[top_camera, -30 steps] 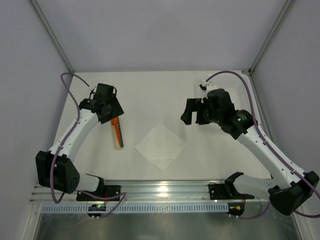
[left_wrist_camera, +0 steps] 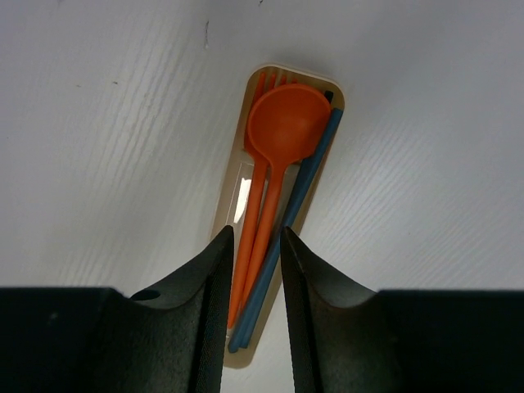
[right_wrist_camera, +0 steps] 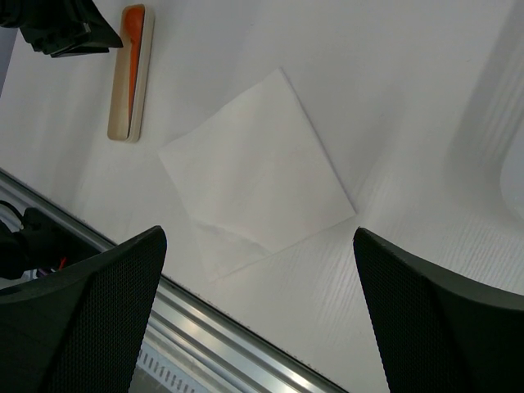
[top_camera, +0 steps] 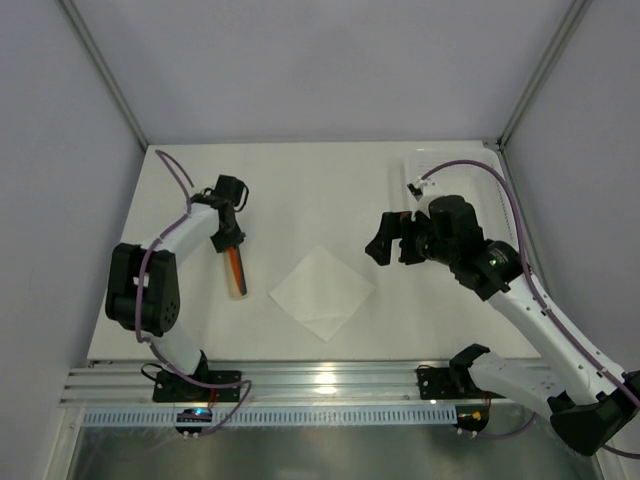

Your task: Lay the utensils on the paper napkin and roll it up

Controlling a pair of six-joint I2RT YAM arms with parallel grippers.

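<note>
A long narrow tray (left_wrist_camera: 248,176) holds an orange spoon (left_wrist_camera: 286,123), an orange fork and dark blue sticks, seen closely in the left wrist view. My left gripper hangs over it, fingertips a narrow gap apart, nothing seen gripped. In the top view it is at the tray's (top_camera: 237,285) far end. The square white paper napkin (top_camera: 322,292) lies flat right of the tray, also in the right wrist view (right_wrist_camera: 258,172). My right gripper (top_camera: 390,238) is open and empty above the table, right of the napkin.
A white basket (top_camera: 450,160) stands at the back right. The back middle of the table (top_camera: 310,190) is clear. A metal rail (top_camera: 325,378) runs along the front edge.
My left gripper has moved toward the tray's top end, its arm shifting inward. My right gripper has shifted slightly down in the top view. The napkin and tray look unchanged.
</note>
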